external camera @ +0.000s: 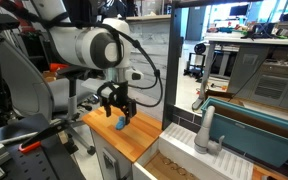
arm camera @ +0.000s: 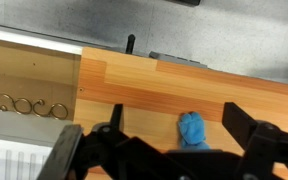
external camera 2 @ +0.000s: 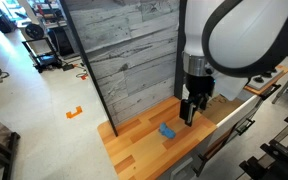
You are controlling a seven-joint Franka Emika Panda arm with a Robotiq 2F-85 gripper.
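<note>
A small blue object [external camera: 121, 124] lies on the wooden counter [external camera: 142, 138]; it looks soft and crumpled, but I cannot tell what it is. My gripper [external camera: 116, 114] hangs above the counter, pointing down, close to the blue object. In the wrist view the open gripper has its fingers wide apart, and the blue object [arm camera: 192, 130] shows between them, nearer the right finger [arm camera: 246, 130]. Nothing is held. From the second exterior view, the blue object [external camera 2: 167, 131] lies on the wood to the left of the gripper [external camera 2: 190, 115].
An open drawer [external camera: 169, 172] adjoins the counter; brass-coloured hooks [arm camera: 32, 106] lie inside it. A faucet [external camera: 205, 130] and a teal bin [external camera: 246, 128] stand to the right. A grey plank wall [external camera 2: 139, 60] rises behind. The wood around the blue object is clear.
</note>
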